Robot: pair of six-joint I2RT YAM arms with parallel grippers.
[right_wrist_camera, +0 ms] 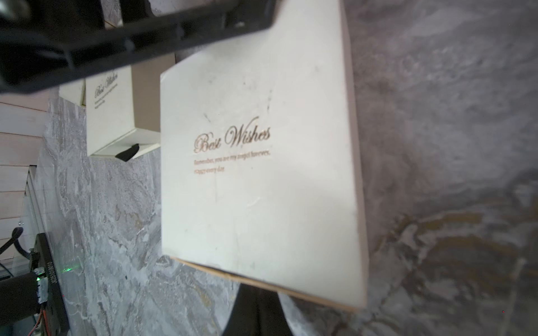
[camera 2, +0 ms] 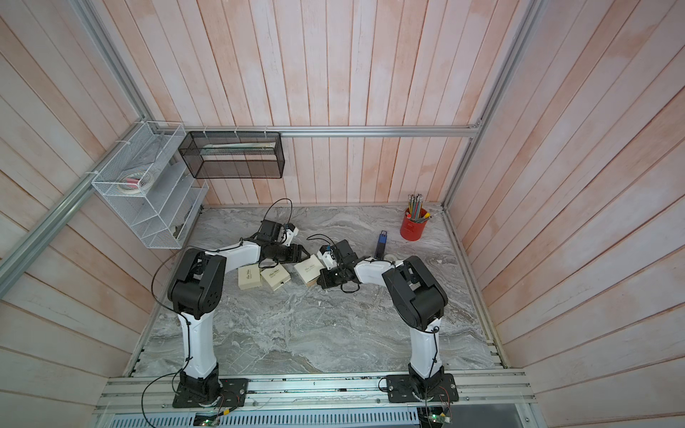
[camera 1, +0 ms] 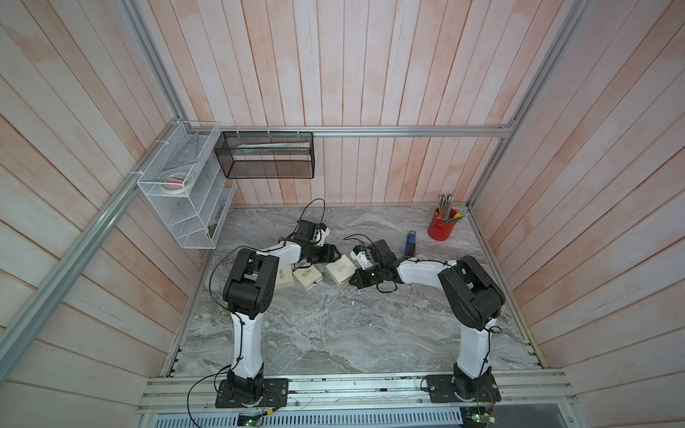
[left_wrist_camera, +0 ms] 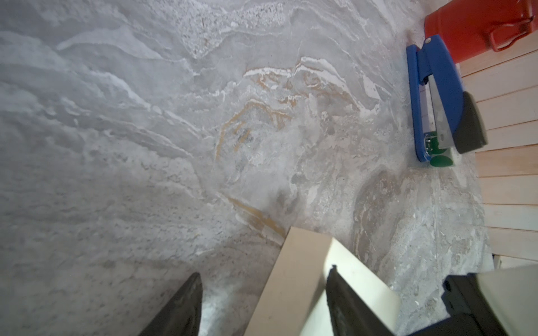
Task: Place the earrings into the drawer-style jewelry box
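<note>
A cream drawer-style box lettered "Best Wishes" fills the middle of the right wrist view; in the top left view the same box lies between both arms. At its front lower edge, my right gripper is shut, and whether anything thin sits between its fingers is hidden. My left gripper stands part open at the far end of the box, one finger overlapping the box and the other beside it over the table. No earrings are visible in any view.
Two more cream boxes, a middle one and a left one, rest left of it. Behind the right arm are a blue stapler and a red pen cup. The table front is clear.
</note>
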